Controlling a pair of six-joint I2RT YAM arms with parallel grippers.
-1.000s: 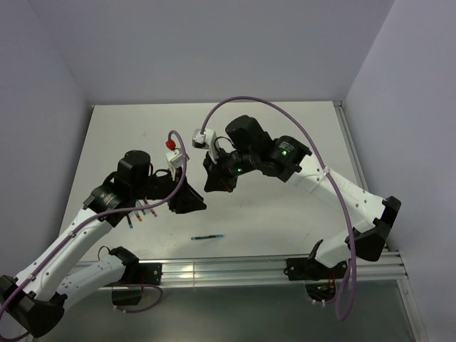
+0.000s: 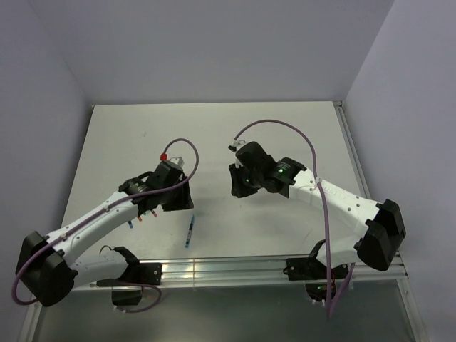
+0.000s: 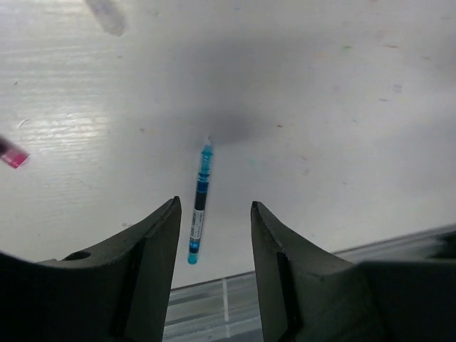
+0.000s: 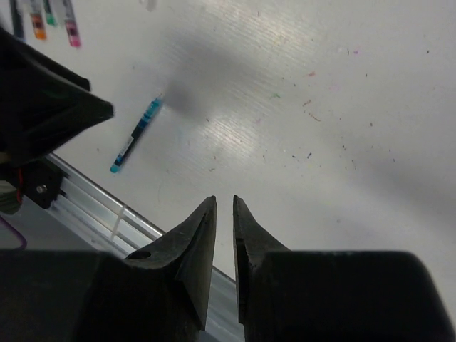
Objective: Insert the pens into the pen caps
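Observation:
A teal-capped pen lies alone on the table near the front, seen below my left gripper in the left wrist view. That gripper is open with empty space between its fingers. My right gripper hangs over the middle-right of the table, its fingers slightly apart and nothing between them. In the right wrist view several coloured pens, including a pink one and an orange one, lie at the upper left, to the left of the teal pen.
The white table is clear on the right and at the back. A metal rail runs along the front edge, with walls on both sides.
Both arms have drawn apart, the left leftward and the right to the right. The teal pen has turned from lying crosswise to pointing front-to-back and now sits farther left.

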